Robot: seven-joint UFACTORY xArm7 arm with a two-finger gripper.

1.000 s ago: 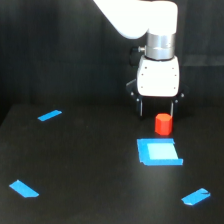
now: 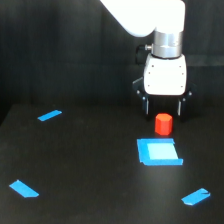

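Observation:
A small red block stands on the black table, just behind a white square with blue borders. From the white arm hangs my gripper, fingers pointing down, directly over or slightly behind the block. Its dark fingers are hard to make out against the background, but they appear spread wide, one to each side of the block's line. The block appears to rest on the table, and nothing shows held. How far the fingertips are from the block in depth, I cannot tell.
Blue tape strips mark the table at the back left, front left and front right. The middle and left of the table are clear. A dark curtain hangs behind.
My gripper has shifted slightly to the right in the view, lining up more closely with the red block. The block and the square look unmoved.

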